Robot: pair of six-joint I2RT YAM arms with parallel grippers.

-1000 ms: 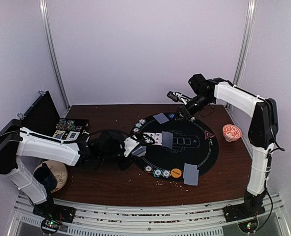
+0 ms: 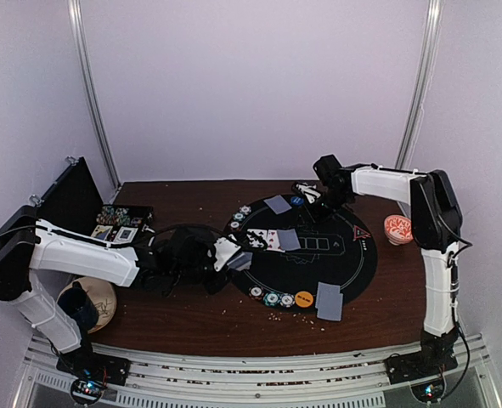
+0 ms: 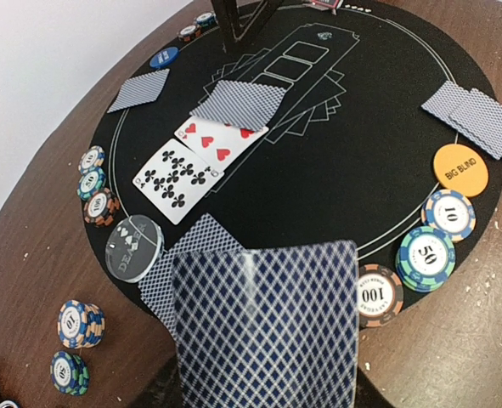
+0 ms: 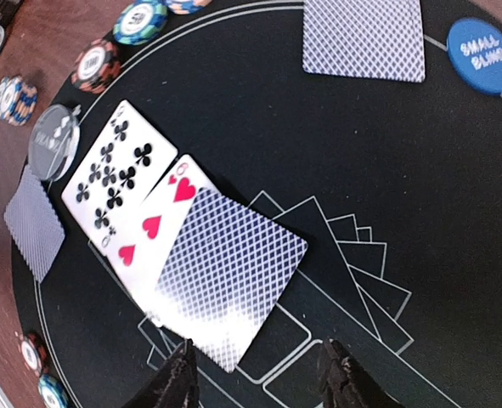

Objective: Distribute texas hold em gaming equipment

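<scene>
My left gripper [image 2: 229, 263] is shut on a blue-backed card deck [image 3: 263, 323] at the mat's left edge, above a face-down card [image 3: 201, 231]. My right gripper hangs open above the black poker mat [image 2: 310, 272]. In the mat's middle lie a club card [image 4: 115, 178], a heart card [image 4: 136, 246] and a face-down card [image 4: 229, 268] overlapping the heart. Other face-down cards lie at top [image 2: 278, 204] and bottom right [image 2: 329, 302]. A small blind button [image 4: 482, 55], big blind button [image 3: 460, 170], dealer button [image 3: 134, 249] and chips [image 3: 425, 255] line the rim.
An open black case [image 2: 68, 195] stands at the left, with a mug [image 2: 79, 306] on a round tan piece. A red-patterned bowl [image 2: 398, 228] sits right of the mat. Bare table lies at the front and back left.
The right arm has shifted left and its upper part has lowered over the back of the mat. The left arm and deck have not visibly moved.
</scene>
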